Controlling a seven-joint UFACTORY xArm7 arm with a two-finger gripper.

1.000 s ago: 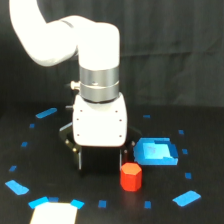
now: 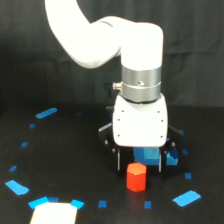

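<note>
A small red block (image 2: 136, 177) sits on the black table near the front centre, its whole front face in sight. My gripper (image 2: 139, 168) points downward from the white arm just behind or above it, its thin dark fingers standing apart on either side of the block's line. Its fingers look open. How far the fingers are from the block in depth cannot be told. Behind the gripper, an open blue tray (image 2: 171, 159) is largely covered by the hand.
Flat blue strips and small blue squares mark the table, among them a strip (image 2: 186, 198) at front right. A pale wooden-coloured block (image 2: 54, 213) stands at the front left edge. Table on the left is mostly bare.
My arm has swung to the right, from left of the red block to above or behind it, and now hides much of the tray. The red block sits slightly farther right.
</note>
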